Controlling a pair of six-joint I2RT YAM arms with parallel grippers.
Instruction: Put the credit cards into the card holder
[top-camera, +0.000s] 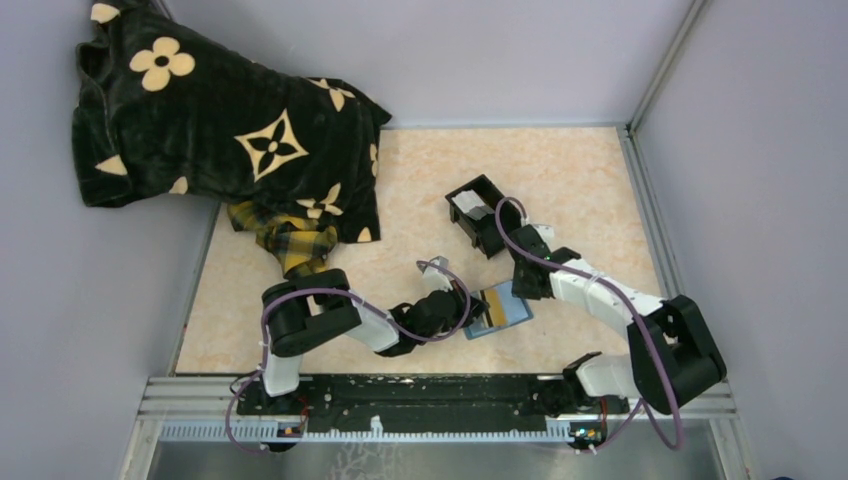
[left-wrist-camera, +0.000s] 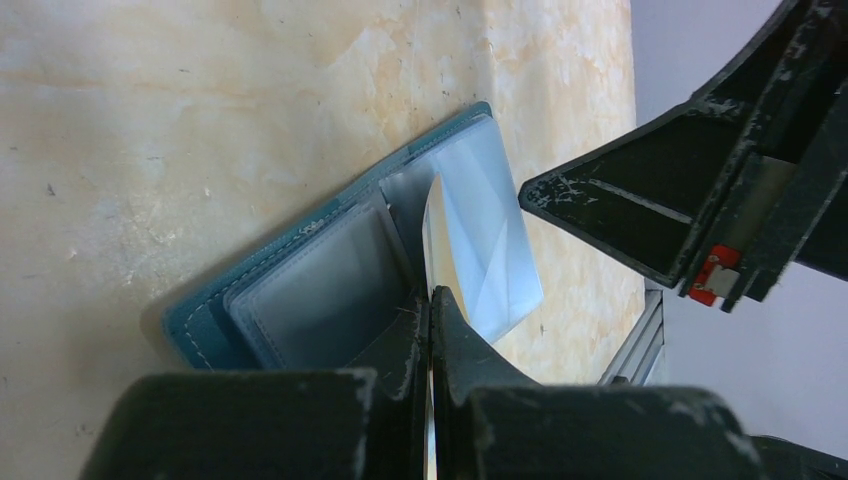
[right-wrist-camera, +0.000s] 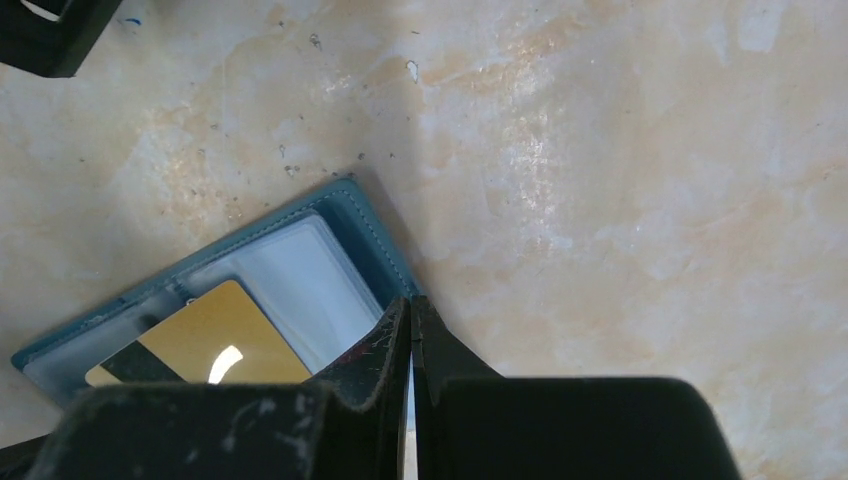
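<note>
The blue card holder (top-camera: 513, 308) lies at the table's front, with clear sleeves and a gold card (right-wrist-camera: 235, 330) with a black stripe on it. My left gripper is shut at the holder; in the left wrist view a pale card edge (left-wrist-camera: 436, 230) stands at its fingertips, and whether it is held is unclear. My right gripper is shut, over the holder's right edge, with nothing visible between its fingers.
A black box (top-camera: 500, 237) with pale items inside stands behind the holder. A dark blanket (top-camera: 210, 150) covers the back left. The table right of the box is clear.
</note>
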